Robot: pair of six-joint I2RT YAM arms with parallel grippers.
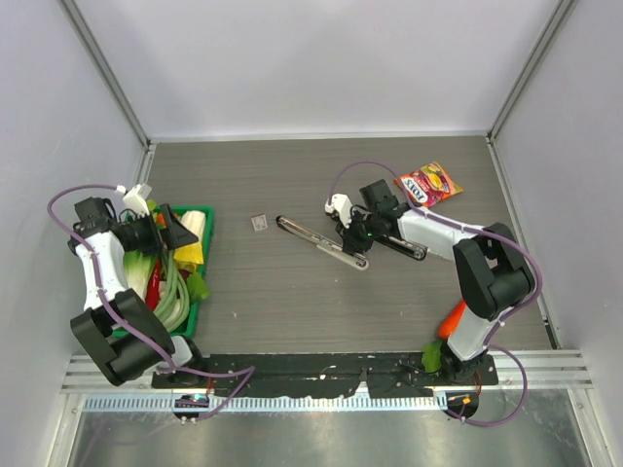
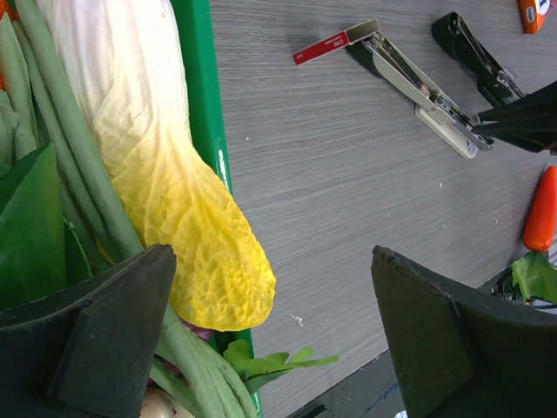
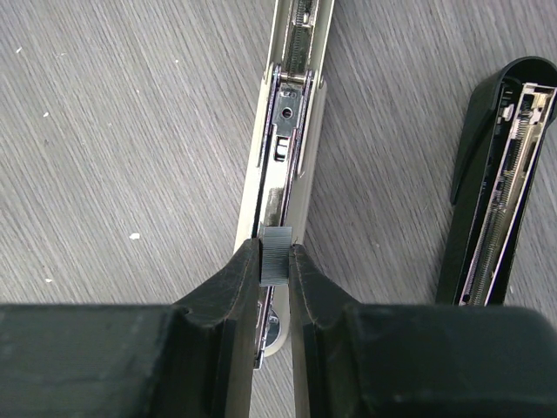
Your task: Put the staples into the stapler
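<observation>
An opened stapler [image 1: 316, 241] with a pale body lies slantwise near the middle of the table. In the right wrist view its metal channel [image 3: 283, 148] faces up. A short grey strip of staples [image 3: 275, 255] is between the fingertips of my right gripper, over the near part of that channel. The fingers touch the strip on both sides; whether it rests in the channel cannot be told. My left gripper hangs open over the green vegetable basket [image 2: 202, 96], nothing between its fingers.
A second, black stapler [image 3: 500, 192] lies open to the right of the first. A small red-sided box [image 2: 324, 48] sits by the far end of the pale stapler. A snack bag [image 1: 428, 183] lies at the back right, a carrot [image 1: 452, 319] at the front right.
</observation>
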